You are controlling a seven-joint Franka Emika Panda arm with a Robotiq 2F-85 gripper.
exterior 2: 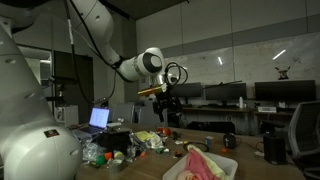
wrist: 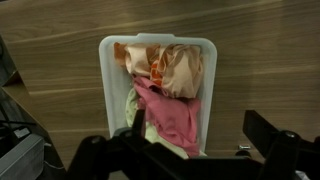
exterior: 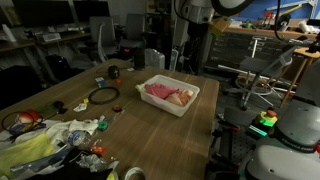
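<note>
A white bin [wrist: 108,88] lies beneath the wrist camera, its rim almost filling the middle of that view. Inside it are a crumpled tan and orange cloth [wrist: 178,68], a pink cloth [wrist: 174,118] and a pale green cloth [wrist: 157,137], partly under the pink one. My gripper is open, its dark fingers spread across the lower part of the wrist view with no object held. From the side, the gripper [exterior: 190,58] hangs well above the bin [exterior: 160,103], close to its far right end, touching nothing.
Tools, cables and bags [exterior: 35,150] clutter the table's left side. A black cable ring [exterior: 102,95] and a dark mug [exterior: 113,72] stand beyond the bin. Bare wood [exterior: 155,140] lies in front of the bin. A laptop [exterior 2: 92,119] is at the far left in the second exterior view.
</note>
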